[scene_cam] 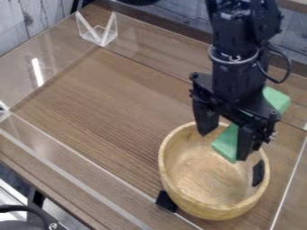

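My black gripper (225,122) hangs over the back part of a wooden bowl (198,184) at the lower right, its fingers spread open. A green object (231,144) shows behind and between the fingers, tilted at the bowl's back right, with more of it visible to the right of the arm near the top of the gripper. Whether the fingers touch it I cannot tell.
A clear plastic piece (99,27) stands at the upper left of the wooden table (84,117). The table's left and middle are otherwise bare. A small black block (168,202) sits by the bowl's front left.
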